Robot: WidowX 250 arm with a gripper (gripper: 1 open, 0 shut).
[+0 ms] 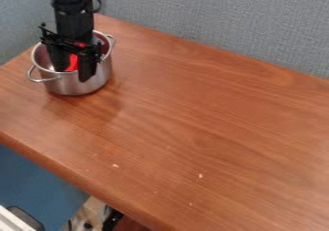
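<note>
A steel pot [75, 83] with two side handles stands at the far left of the wooden table. My black gripper [71, 58] reaches down from above into the pot, its fingers around or just over a red object [75, 64] inside. The red object is mostly hidden by the gripper, and whether the fingers touch it cannot be told.
The wooden table [206, 129] is clear to the right of the pot. A grey wall [232, 23] runs behind it. Beyond the table's left edge is a blue floor with some small items at the bottom.
</note>
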